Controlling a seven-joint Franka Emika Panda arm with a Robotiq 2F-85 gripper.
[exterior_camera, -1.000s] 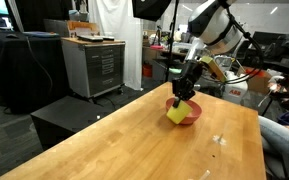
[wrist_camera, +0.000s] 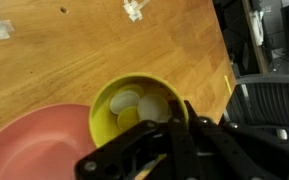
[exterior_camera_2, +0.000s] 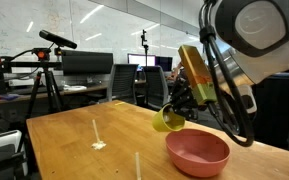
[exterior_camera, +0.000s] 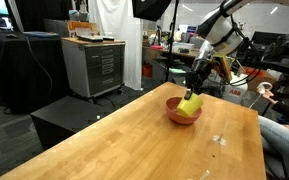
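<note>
A yellow cup [exterior_camera_2: 167,121] is gripped at its rim by my gripper, which is shut on it. Several round pale pieces [wrist_camera: 152,107], white and yellowish, lie inside the cup in the wrist view. The cup is tilted in both exterior views. Close by is a reddish bowl [exterior_camera_2: 197,150] on the table; in exterior view 1 the cup appears in front of or over the bowl [exterior_camera: 173,112]. From the wrist, the bowl [wrist_camera: 34,145] shows at lower left, partly covered by the cup. Whether cup and bowl touch I cannot tell.
Small white scraps lie on the wooden table [exterior_camera: 94,150], one of them a strip [exterior_camera_2: 96,132]. Much of the tabletop is clear. A dark chair [wrist_camera: 269,100] stands beyond the table edge in the wrist view.
In exterior view 1 the cup and gripper have moved right across the bowl and, most recently, slightly up. The cup's tilt looks different. The bowl stays in place.
</note>
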